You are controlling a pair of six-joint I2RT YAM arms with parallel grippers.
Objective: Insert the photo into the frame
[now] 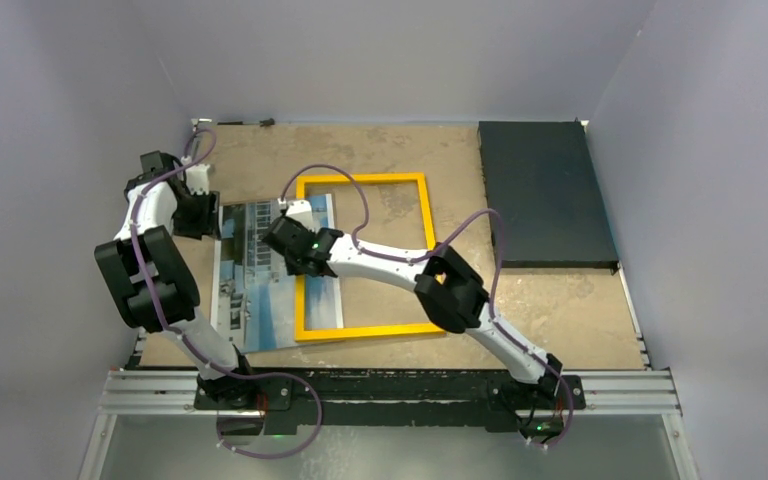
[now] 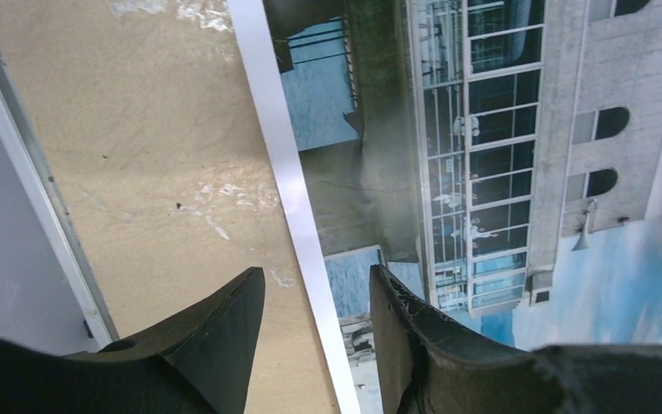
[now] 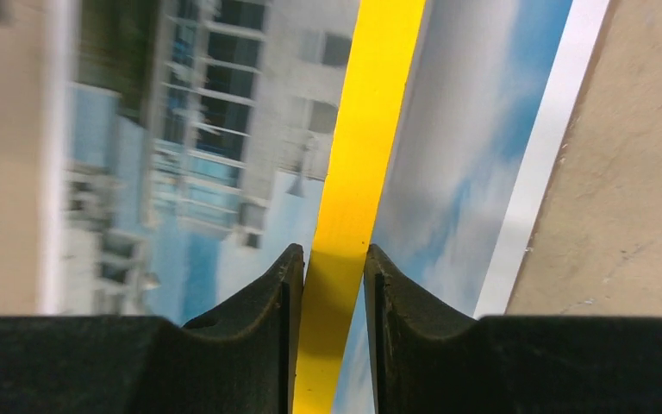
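Note:
The photo (image 1: 260, 305), a picture of a building with blue sky, lies flat on the left of the table. Resting partly over its right side is the yellow frame (image 1: 375, 331), nearly square to the table. In the right wrist view, my right gripper has a finger against each side of the frame's left bar (image 3: 358, 164). My left gripper is open at the photo's left edge; its fingers show on either side of the white border (image 2: 297, 198), holding nothing visibly.
A black board (image 1: 548, 195) lies at the right of the table (image 1: 550, 310). Bare tabletop shows behind the photo and in front of the board. Grey walls close in the left, back and right sides.

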